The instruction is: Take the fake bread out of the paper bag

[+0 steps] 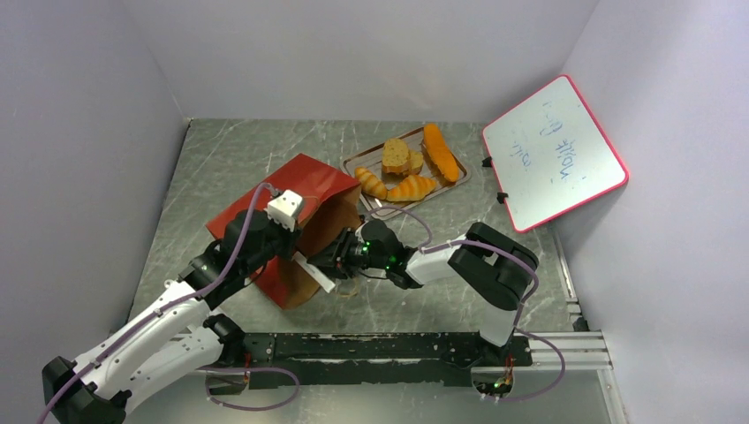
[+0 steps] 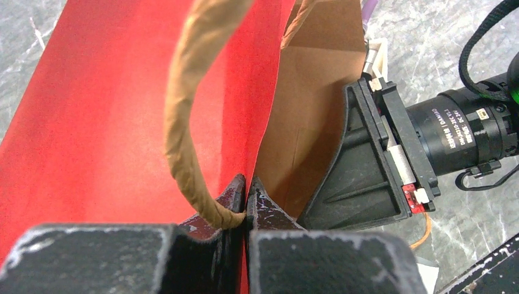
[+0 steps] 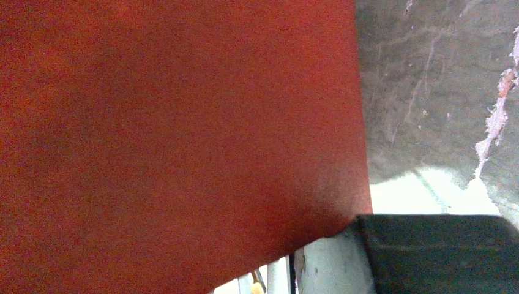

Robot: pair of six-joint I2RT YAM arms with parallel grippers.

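Observation:
The red paper bag (image 1: 322,181) lies on its side at the table's left, its brown inside (image 2: 312,98) facing right. My left gripper is shut on the edge of the bag's mouth, beside a twisted paper handle (image 2: 183,122). At the mouth, the right gripper (image 1: 329,258) reaches in against the lower side. Red paper fills most of the right wrist view; one dark finger (image 3: 440,254) stands well off centre, the other being hidden behind the paper. No bread shows inside the bag; its depth is out of sight.
On a tray (image 1: 351,163) behind the bag lie two croissants (image 1: 412,188), bread slices (image 1: 397,156) and a long loaf (image 1: 440,152). A whiteboard (image 1: 556,155) leans at the right. Between tray and right arm the table is mostly free.

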